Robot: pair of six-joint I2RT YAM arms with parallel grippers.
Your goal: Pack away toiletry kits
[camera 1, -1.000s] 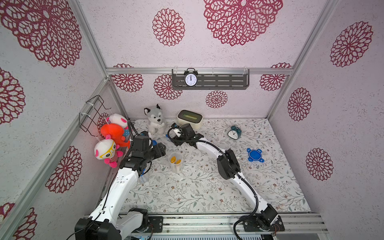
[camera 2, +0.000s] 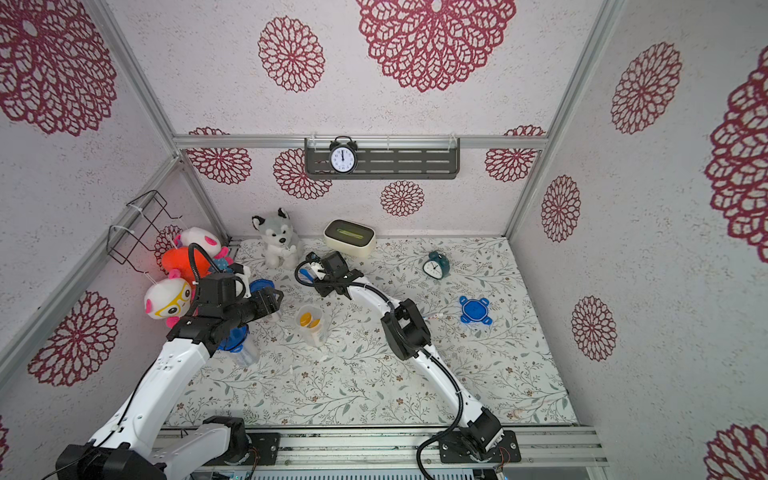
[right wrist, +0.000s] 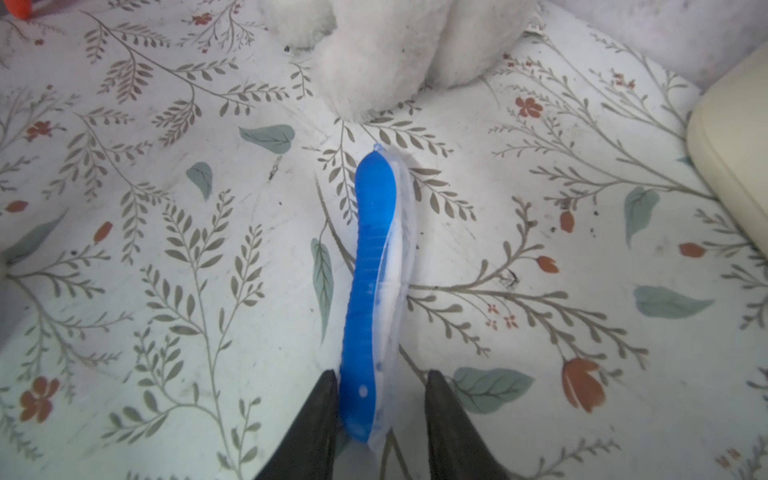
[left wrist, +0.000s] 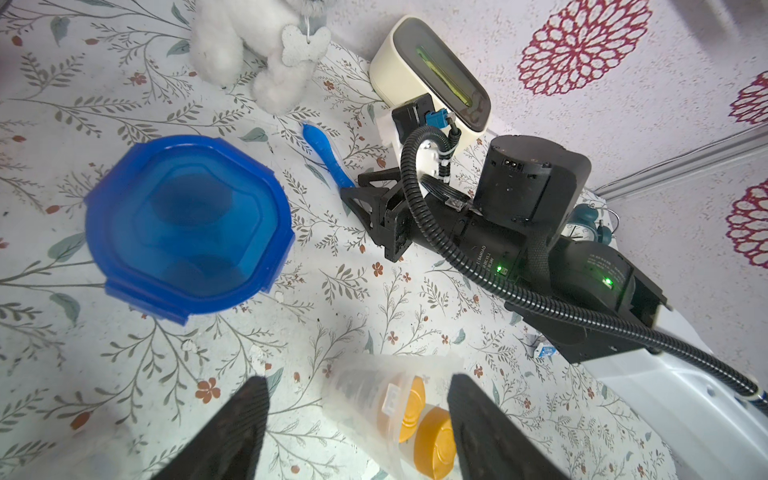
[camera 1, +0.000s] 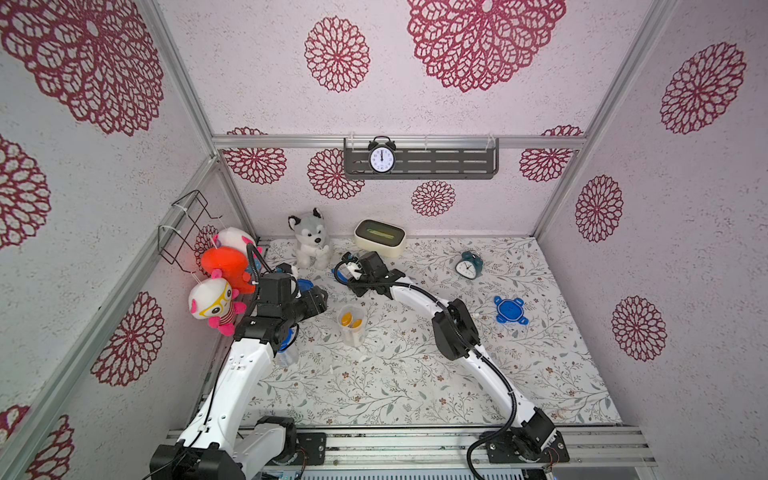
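A slim blue item in a clear sleeve (right wrist: 369,280) lies on the table before the plush dog. In the right wrist view my right gripper is part open around its near end, the left finger close beside it and a gap at the other side. My left gripper stands open and empty above the table. Beyond its fingers are a blue-rimmed clear container (left wrist: 276,232) and a clear cup (left wrist: 352,392) with orange-yellow things inside. Another blue-rimmed container (camera 1: 285,357) sits partly hidden under the left arm. A blue lid (camera 1: 510,310) lies at the right.
The plush dog (camera 1: 310,238) and a cream box with a dark top (camera 1: 380,237) stand along the back wall. Toward the right is a teal alarm clock (camera 1: 469,265). Plush toys (camera 1: 216,300) hang at the left wall. The table's front middle and right are mostly clear.
The left arm has drifted slightly left. My right gripper has shifted a little, and more of the blue item shows beside it in the top left view.
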